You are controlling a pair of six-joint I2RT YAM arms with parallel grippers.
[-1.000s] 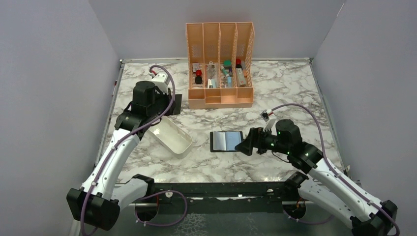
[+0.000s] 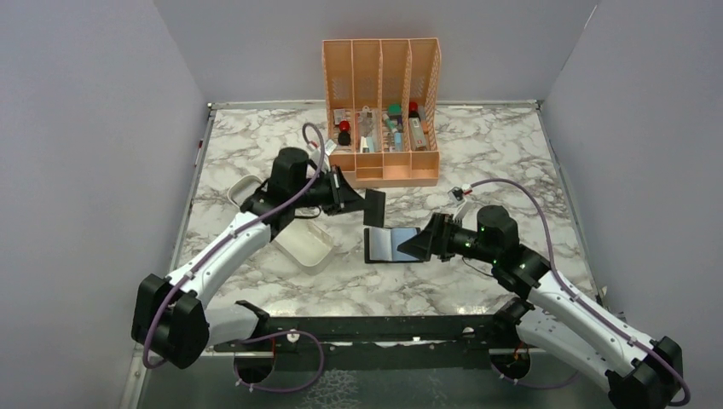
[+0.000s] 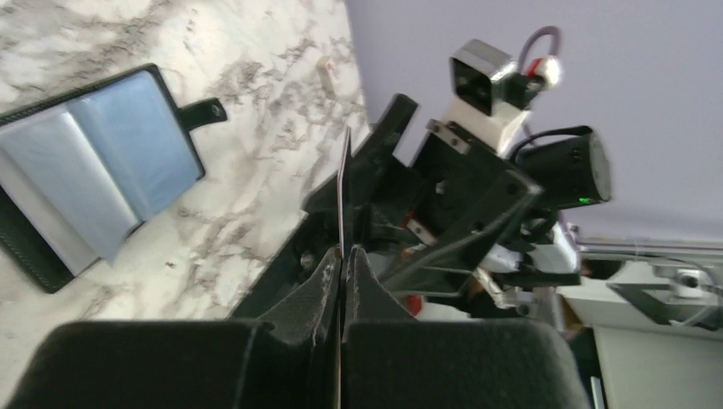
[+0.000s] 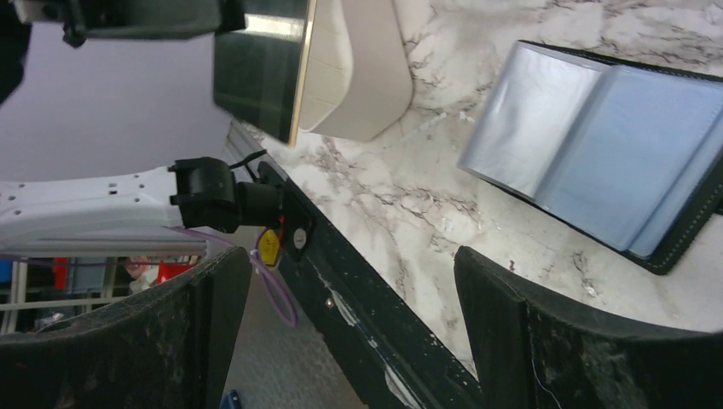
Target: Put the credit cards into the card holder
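A dark card [image 2: 374, 207] is pinched in my left gripper [image 2: 361, 204], held above the table just behind the card holder. In the left wrist view that card [image 3: 345, 183] appears edge-on, rising from the closed fingertips; the right wrist view shows its dark face [image 4: 260, 72]. The card holder [image 2: 394, 244] lies spread on the table, its clear sleeves [image 4: 627, 153] facing up and a black strap [image 3: 203, 113] at one side. My right gripper is open, nothing between its fingers, at the holder's right edge.
A long white tray stands at left, passing under the left arm. At the back, an orange divided rack [image 2: 395, 175] holds several small items. Marble tabletop is clear in front of the holder and at the back right.
My left gripper has swung right from above the trays, carrying the dark card to near the holder. The right gripper has shifted only slightly around the holder's right side.
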